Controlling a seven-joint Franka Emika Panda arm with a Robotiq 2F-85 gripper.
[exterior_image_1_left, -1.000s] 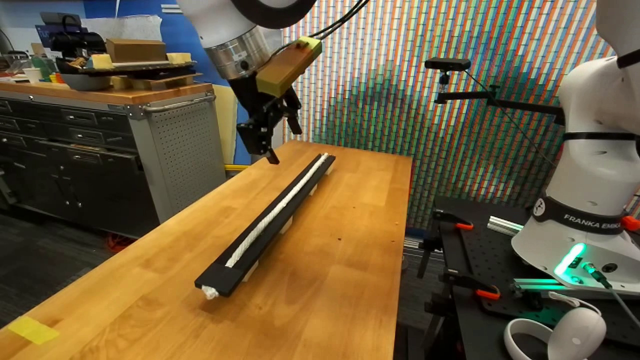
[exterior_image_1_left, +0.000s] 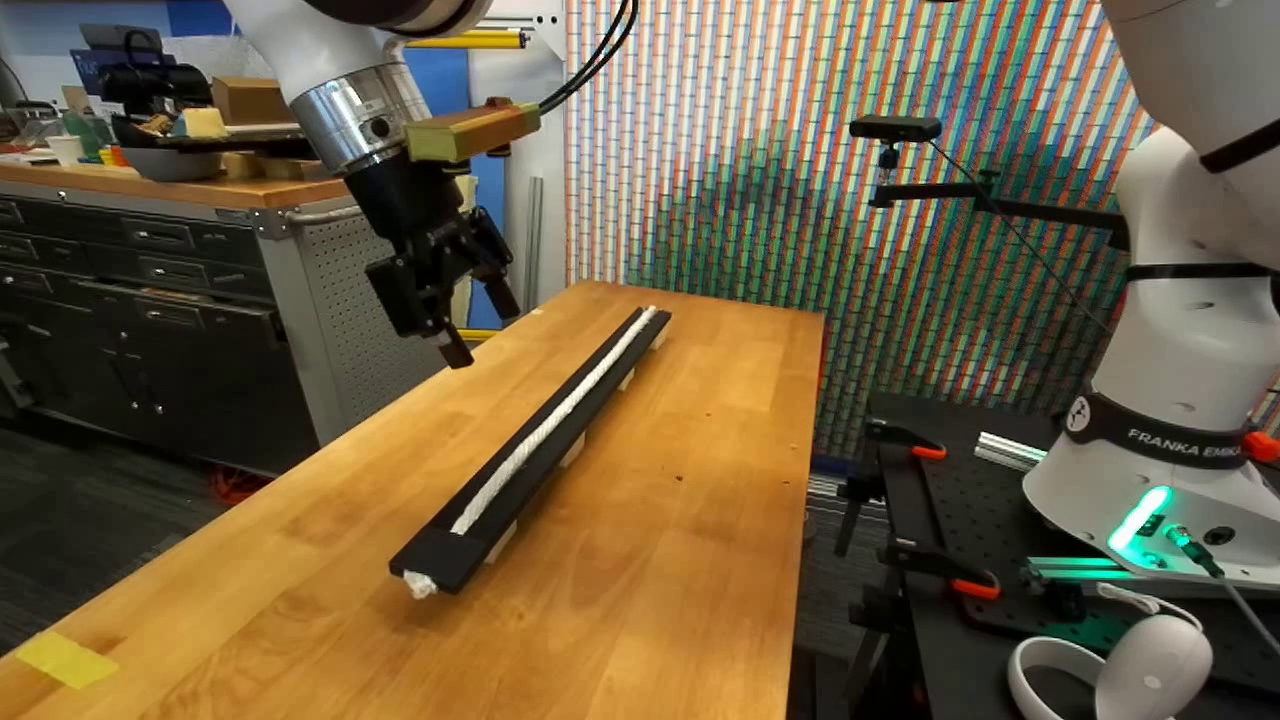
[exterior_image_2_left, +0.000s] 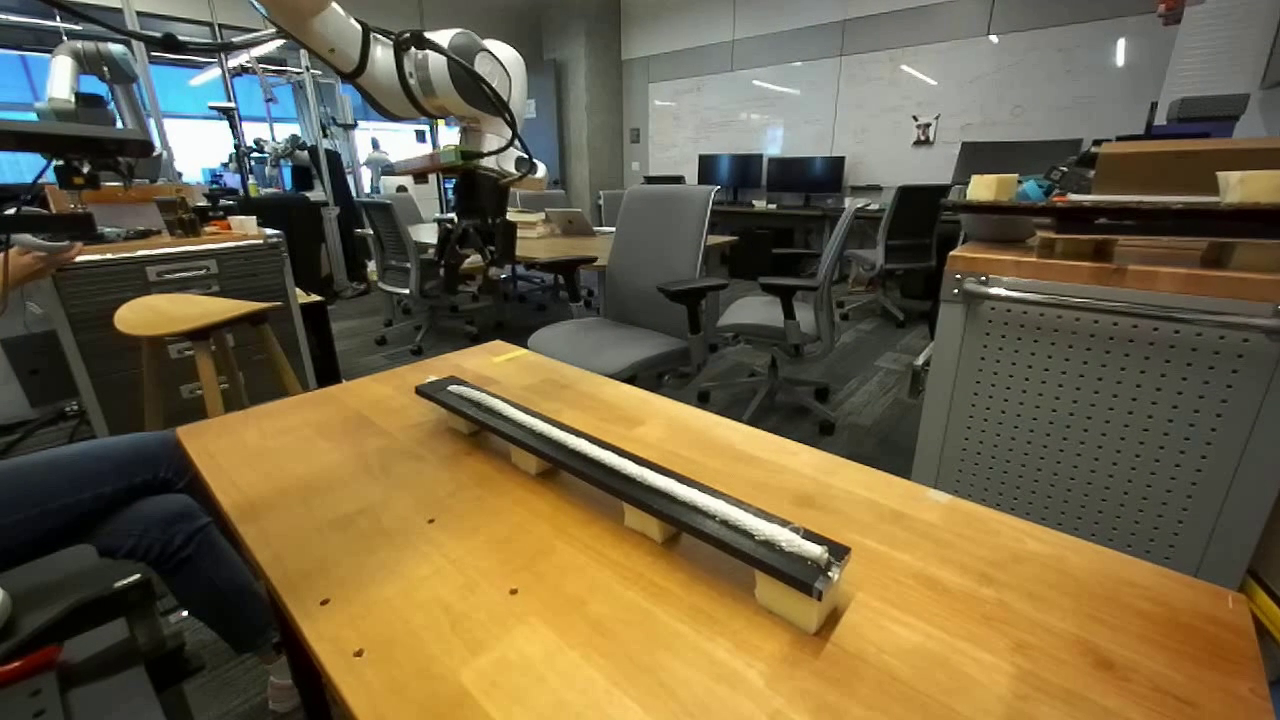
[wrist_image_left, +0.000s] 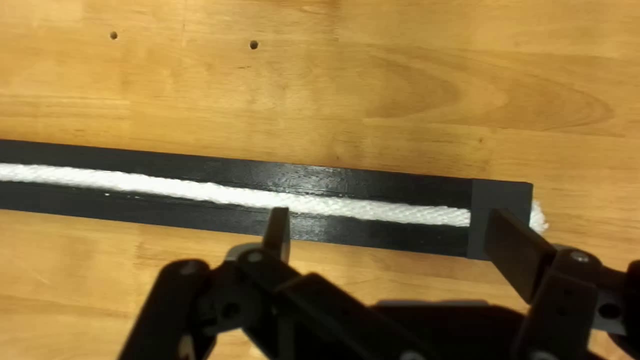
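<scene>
A white braided rope (exterior_image_1_left: 558, 413) lies lengthwise in a long black channel (exterior_image_1_left: 438, 558) on the wooden table. Its frayed end (wrist_image_left: 538, 218) pokes out past a black cover piece (wrist_image_left: 499, 195) at one end of the channel. Above the table in exterior view 1, my gripper (exterior_image_1_left: 482, 332) hangs tilted and open, nothing between its fingers. In the wrist view, the left fingertip (wrist_image_left: 277, 228) overlaps the channel's lower edge and the right one overlaps the cover piece. Exterior view 2 shows the gripper (exterior_image_2_left: 475, 258) well above and apart from the rope.
Small pale wooden blocks (exterior_image_2_left: 792, 602) prop the channel off the table (exterior_image_2_left: 1020, 648). Yellow tape (exterior_image_1_left: 66, 659) marks the table's near left corner. Bare tabletop surrounds the channel. The base of my own white arm (exterior_image_1_left: 1182, 348) stands beyond the table at right.
In exterior view 1, the arm and open gripper have moved left and slightly down, and their tilt has changed. The rope and channel stay where they were.
</scene>
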